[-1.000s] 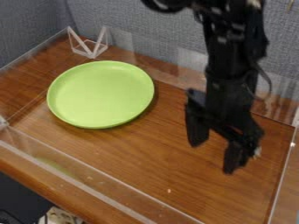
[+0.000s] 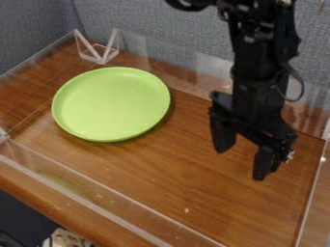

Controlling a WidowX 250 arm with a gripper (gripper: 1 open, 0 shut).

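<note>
My gripper (image 2: 245,145) hangs on the right of the camera view over the bare wooden table (image 2: 168,193), open, its dark fingers pointing down with no object visible between them. A large green plate (image 2: 111,102) lies on the left half of the table, apart from the gripper.
A small white wire stand (image 2: 96,48) sits at the back left. Clear panels line the table's back and edges, with a grey wall behind. The front middle of the table is free.
The gripper moved slightly to the right and up in the view. The plate has not moved.
</note>
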